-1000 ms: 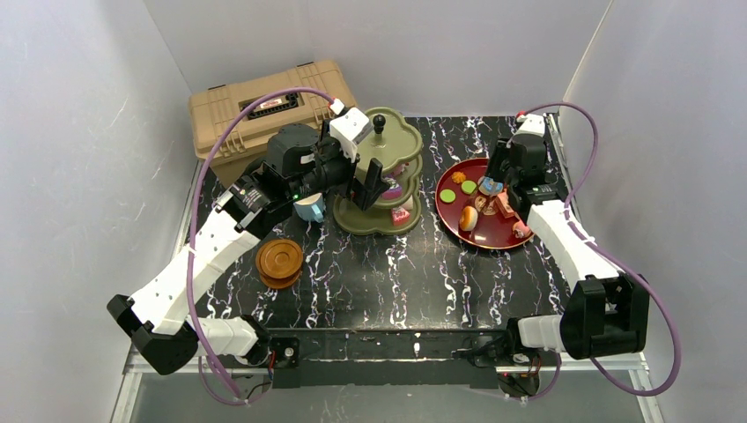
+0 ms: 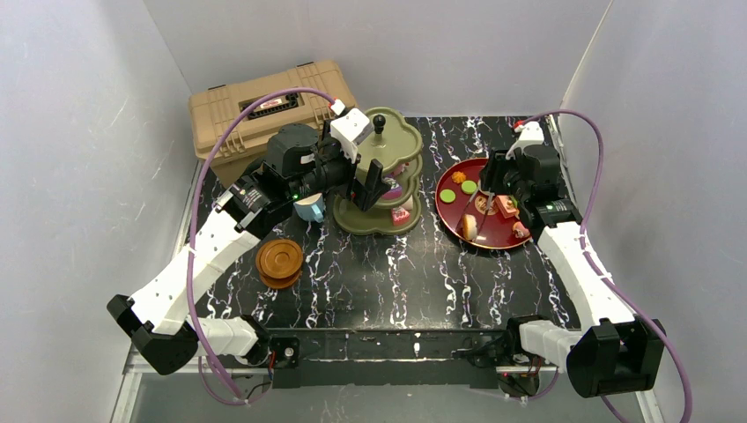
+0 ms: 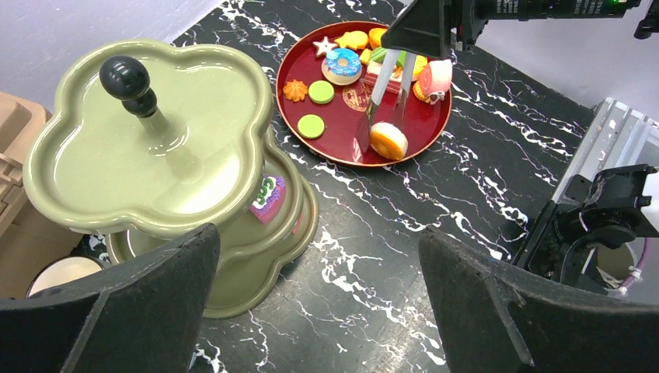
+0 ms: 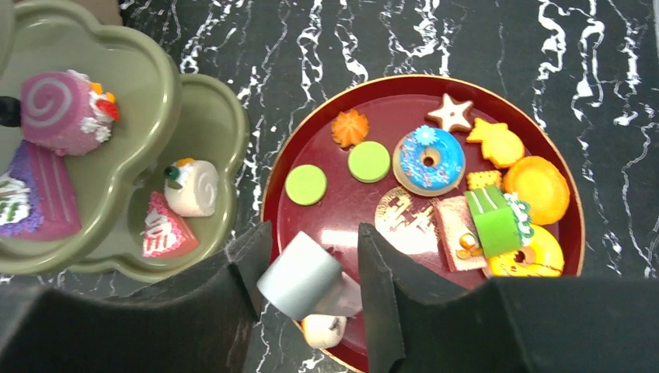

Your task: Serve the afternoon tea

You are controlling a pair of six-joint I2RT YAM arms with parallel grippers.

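The green tiered stand (image 2: 388, 130) holds small cakes. A red round tray (image 3: 291, 113) carries cookies, donuts and cakes. My right gripper (image 2: 496, 174) is over the tray with metal tongs in it, their tips beside a round cream-topped bun at the tray's front edge; in the right wrist view the tongs partly cover the bun. Whether the bun is gripped by the tongs I cannot tell. My left gripper (image 2: 373, 185) hangs open at the front left of the stand, nothing between its fingers.
A tan toolbox (image 2: 220, 123) stands at the back left, with a light blue cup (image 2: 310, 208) near the stand and stacked wooden coasters (image 2: 279, 262) at the front left. The front middle of the marble table is clear.
The right gripper and tongs have shifted slightly, with the tong tips now lower in the top view, down at the bun. The left arm is unmoved.
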